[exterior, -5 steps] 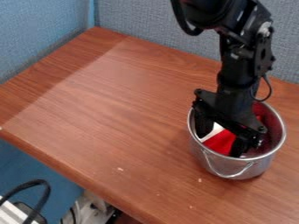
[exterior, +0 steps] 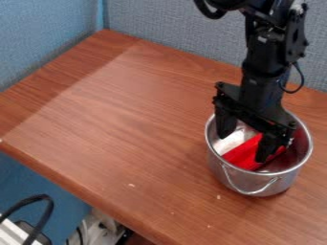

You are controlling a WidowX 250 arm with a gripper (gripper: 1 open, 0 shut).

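Note:
A silver metal pail (exterior: 254,182) with a wire handle stands on the right of the wooden table. In it are a red object (exterior: 246,153) and a white piece (exterior: 232,138). My black gripper (exterior: 250,137) is over the pail, its fingers reaching down inside the rim around the red and white contents. I cannot tell whether it holds anything; the fingertips are partly hidden against dark parts of the pail.
The wooden table (exterior: 115,115) is clear to the left. A blue-grey padded wall (exterior: 173,29) runs behind it. Cables (exterior: 38,215) lie beyond the front left edge.
My gripper has risen over the last second, showing more of the red and white contents in the pail. The pail looks unmoved.

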